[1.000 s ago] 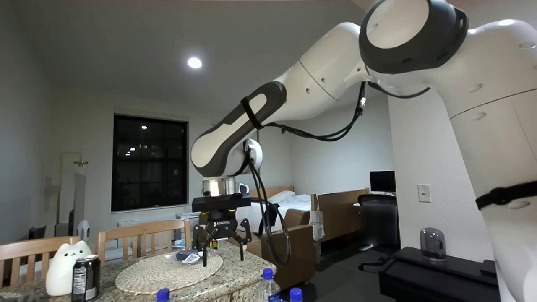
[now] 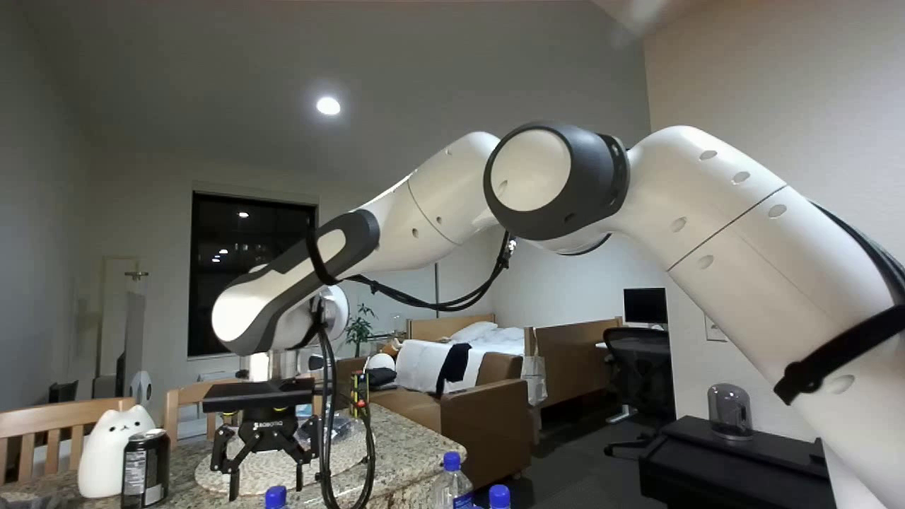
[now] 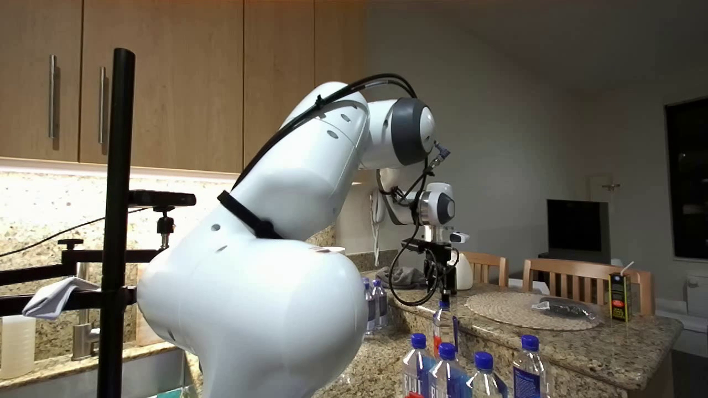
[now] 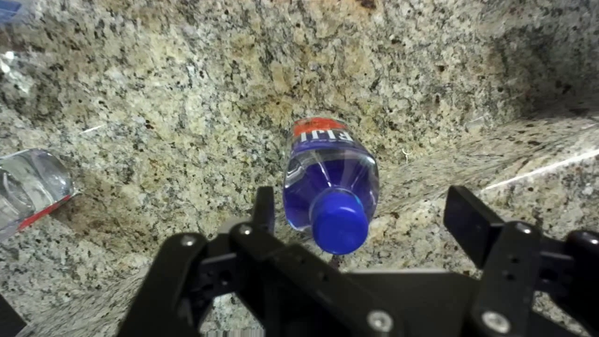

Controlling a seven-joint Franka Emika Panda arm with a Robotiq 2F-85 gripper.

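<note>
My open gripper hangs above a Fiji water bottle (image 4: 331, 168) with a blue cap, which stands in the wrist view between and beyond the spread fingers. Nothing is held. From the side, the gripper (image 2: 265, 488) appears over the counter, fingers pointing down. In exterior view 2 the gripper (image 3: 448, 298) is just above a blue-capped bottle (image 3: 439, 325), partly hidden by other bottles' caps and the cables.
Several more bottles (image 3: 446, 378) stand in front, and two others (image 3: 375, 305) near the wall. A woven mat (image 3: 491, 306) lies on the raised counter, with a drink carton (image 3: 619, 298) beside it. A black can (image 2: 146, 468) and a white cat figure (image 2: 114, 449) stand left.
In exterior view 1 the arm has swung left and lowered, taking the gripper left and down. The gripper stays open; the bottles and can have not moved.
</note>
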